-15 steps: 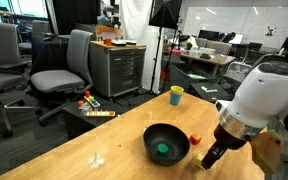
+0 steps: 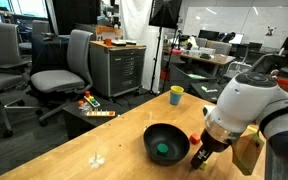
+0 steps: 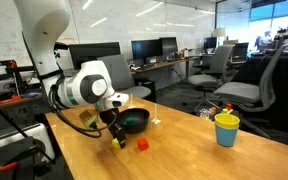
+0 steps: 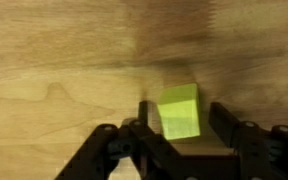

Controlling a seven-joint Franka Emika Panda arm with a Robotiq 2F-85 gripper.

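Note:
In the wrist view a yellow-green block [image 4: 179,111] lies on the wooden table, between the fingertips of my gripper. The fingers stand part open, with a gap on either side of the block. From the second exterior view, the gripper [image 3: 117,136] is low over the table at the yellow block [image 3: 115,144], partly hiding it. A black bowl [image 3: 135,121] stands close by; in exterior view 1 a green piece [image 2: 163,148] shows inside it. Near the gripper sits a red block [image 3: 142,144], apart from it.
A blue-and-yellow bucket [image 3: 226,129] stands farther along the table, with a few small colored pieces [image 3: 228,109] beyond it. Something small and white [image 2: 96,160] lies on the table at the left in exterior view 1. Much of the tabletop is clear.
In exterior view 1 the arm has moved a little to the left and come down over the yellow block, which now shows less. The bowl and red block have stayed put.

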